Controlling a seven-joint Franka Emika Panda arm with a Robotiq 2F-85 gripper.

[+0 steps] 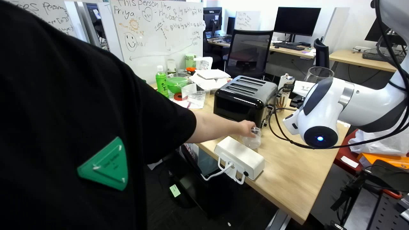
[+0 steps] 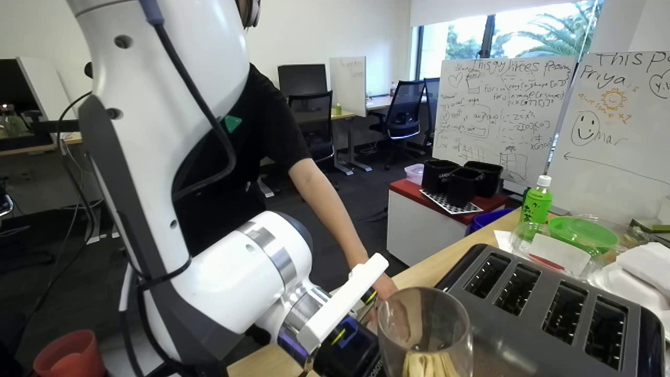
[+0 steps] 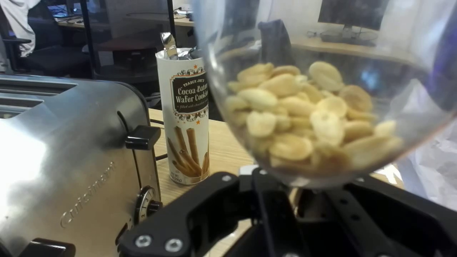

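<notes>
A clear rounded glass with peanuts heaped in its bowl fills the upper right of the wrist view. Beneath the bowl, my gripper is shut on the glass; the exact contact is mostly hidden by the bowl and black fingers. In exterior view 2 the same glass appears in front of the toaster. On the table, a person's hand is at a small clear plastic cup, between the toaster and the white box.
A black and steel toaster stands beside my arm. Close to the glass is a tall wafer-cookie can with utensils in it. A white box sits at the table edge. Cables loop over the table, whose near right part is clear.
</notes>
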